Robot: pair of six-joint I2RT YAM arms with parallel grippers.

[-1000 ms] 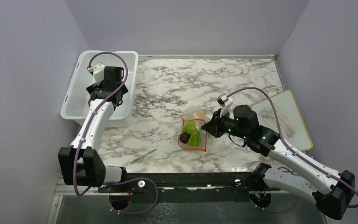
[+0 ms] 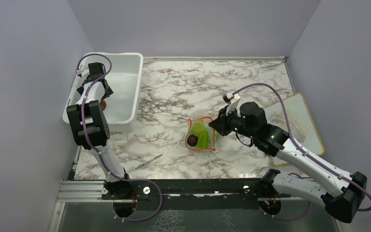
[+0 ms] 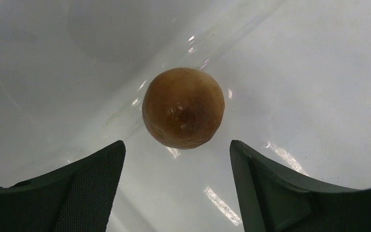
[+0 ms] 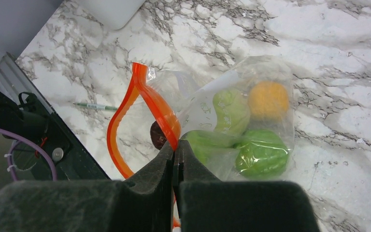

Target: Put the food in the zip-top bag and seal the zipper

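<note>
In the left wrist view a round brown food item (image 3: 183,108) lies on the white bin floor. My left gripper is open just short of it, its fingers either side below. My right gripper is shut at the orange zipper rim (image 4: 158,106) of the clear bag (image 2: 200,134), which seems pinched at its tips. Inside or under the plastic show green items (image 4: 261,152), an orange-yellow item (image 4: 268,100) and a dark brown item (image 4: 158,135).
The white bin (image 2: 123,87) stands at the back left. A pen (image 2: 149,161) lies at the front of the marble table (image 2: 183,82), and a yellow-edged board (image 2: 299,125) at the right. The middle back is clear.
My left arm has moved left and back within the bin, over the brown item. My right arm has shifted slightly, staying at the bag's rim.
</note>
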